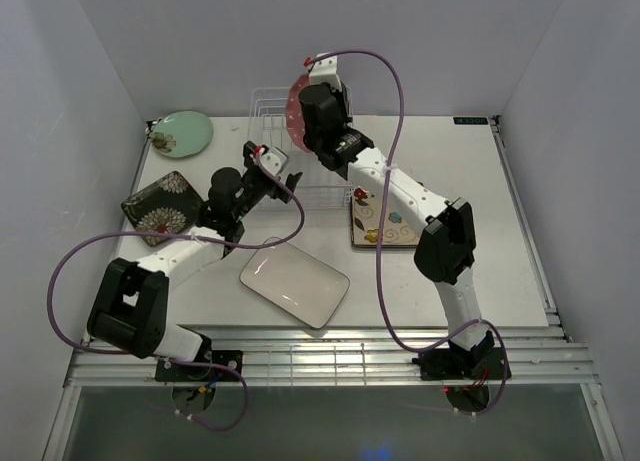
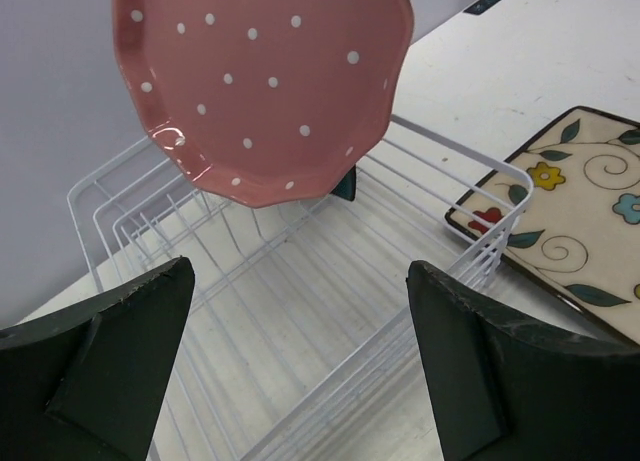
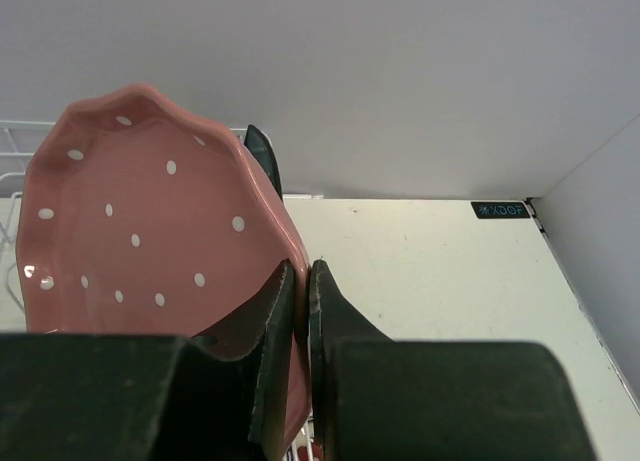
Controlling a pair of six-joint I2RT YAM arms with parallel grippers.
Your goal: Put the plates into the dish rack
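Observation:
A pink plate with white dots is held upright by my right gripper, which is shut on its rim above the right side of the white wire dish rack. A dark plate shows behind it, mostly hidden. My left gripper stands open at the rack's near left, nothing between its fingers, with the pink plate ahead and above in its view. A cream rectangular plate lies in front of the rack.
A green plate and a dark flowered plate lie at the left. A square flowered plate lies right of the rack. The table's right side is otherwise clear.

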